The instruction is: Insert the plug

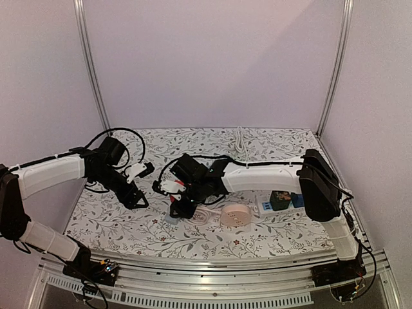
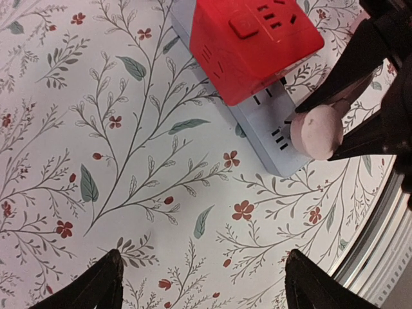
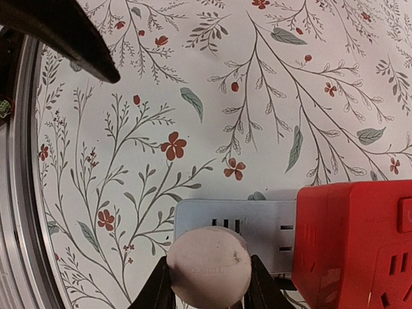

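A pale pink round plug is held by my right gripper, which is shut on it. In the left wrist view the plug hovers at the near end of the grey power strip, beside its slots. From the right wrist view the plug covers part of the strip's end, hiding its own prongs and some slots. A red cube-shaped adapter sits on the strip farther along. Well to the left, my left gripper stands open over bare cloth, with nothing between its fingers.
A round pink object with a coiled cord lies right of the strip. Farther right is a white socket block with a dark cube. A white cord lies at the back. Cloth at front left is clear.
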